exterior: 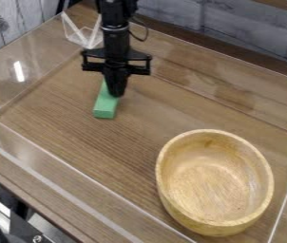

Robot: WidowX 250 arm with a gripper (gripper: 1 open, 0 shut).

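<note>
My black gripper (116,68) reaches down from the top of the camera view, over the upper end of a green rectangular block (105,104) lying on the wooden table. The gripper looks shut. Whether its fingertips touch the block is hard to tell, as they hide its far end.
A large yellow oval bowl (215,181) sits at the lower right of the wooden table. The middle of the table is clear except for the green block, and a see-through plastic piece sits at the back left. Dark edges border the table at the upper right and lower left.
</note>
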